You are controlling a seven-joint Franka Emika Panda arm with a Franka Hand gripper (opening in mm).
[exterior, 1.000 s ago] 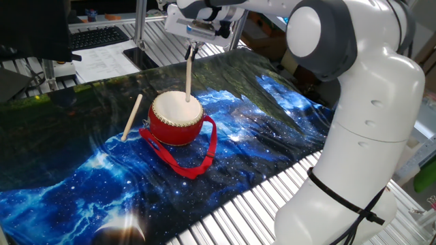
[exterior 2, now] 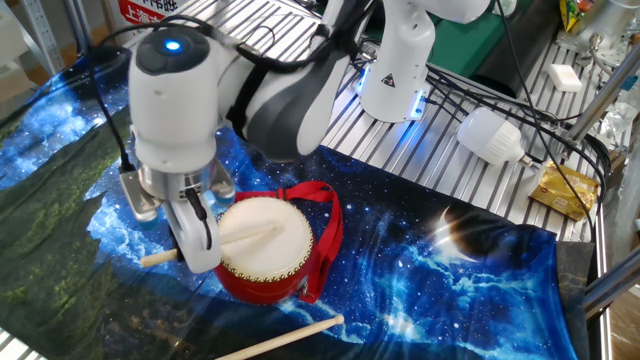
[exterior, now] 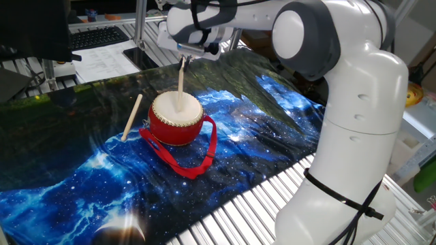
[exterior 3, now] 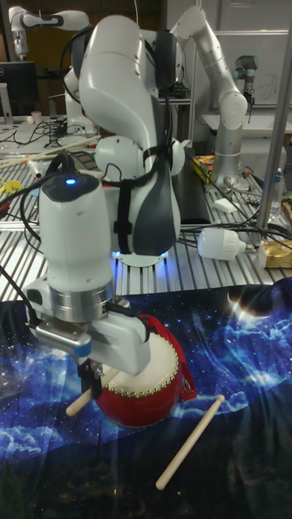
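Note:
A red drum with a pale skin and a studded rim stands upright on the cloth. Its red strap lies looped beside it. Shut around a wooden drumstick, my gripper is beside the drum and above the cloth. The stick's front end reaches over the middle of the skin; whether it touches is hard to tell. In exterior view 2 the held stick runs across the skin, with its butt sticking out behind the fingers. A second drumstick lies loose on the cloth, apart from the drum.
The space-print cloth is wrinkled but mostly bare around the drum. A white bulb-shaped object and a gold packet sit on the slatted metal table. Papers and a keyboard lie beyond the cloth.
My gripper has moved left in exterior view 1 with the stick, whose front end has shifted from slightly right of the skin's middle towards it. The drum and loose stick have stayed put.

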